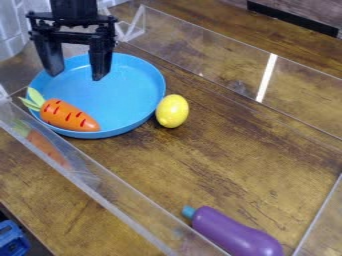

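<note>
A blue plate point(130, 92) lies at the upper left, holding an orange toy carrot point(70, 116) with a leafy top on its lower left. My black gripper point(76, 66) is open above the plate's back left part, with nothing seen between its fingers. A yellow lemon-like object point(171, 111) lies just right of the plate. A purple toy eggplant point(238, 234) lies at the bottom right of the wooden table.
Clear plastic walls point(127, 205) run along the near left and around the sides. The middle and right of the wooden table are bare. A blue item point(11, 243) shows at the bottom left corner.
</note>
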